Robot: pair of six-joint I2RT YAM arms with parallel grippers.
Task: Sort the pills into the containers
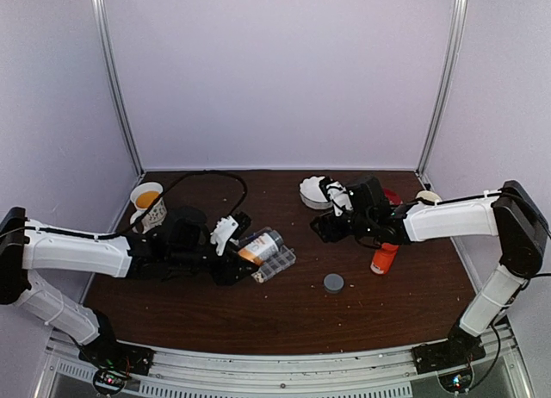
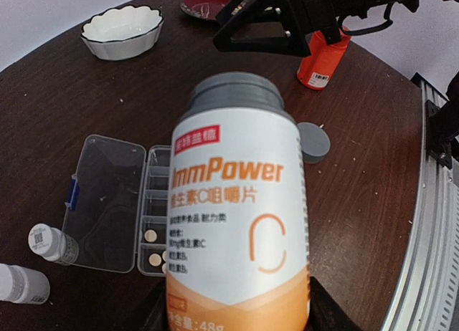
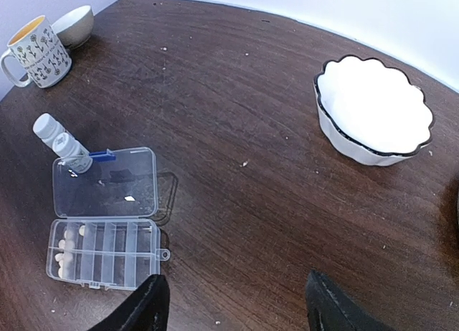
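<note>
A white and orange ImmPower bottle [image 2: 237,195], grey at its top end, is tilted in my left gripper [image 1: 244,262], which is shut on it. In the top view the bottle overlaps the clear pill box [image 3: 105,218]; the height between them is unclear. The lid of the box lies open, and several pale pills [image 3: 64,253] sit in its leftmost compartment in the right wrist view. A grey round cap [image 1: 333,283] lies on the table to the right. My right gripper [image 1: 319,230] stands open, its fingers [image 3: 147,306] apart with only bare table showing between.
A white scalloped bowl [image 3: 373,109] stands at the back, with a red dish [image 2: 208,6] farther right. An orange-red bottle [image 1: 384,258] is near the right arm. Two small white bottles [image 3: 72,150] and a patterned mug [image 3: 41,55] occupy the left. The front table is mostly clear.
</note>
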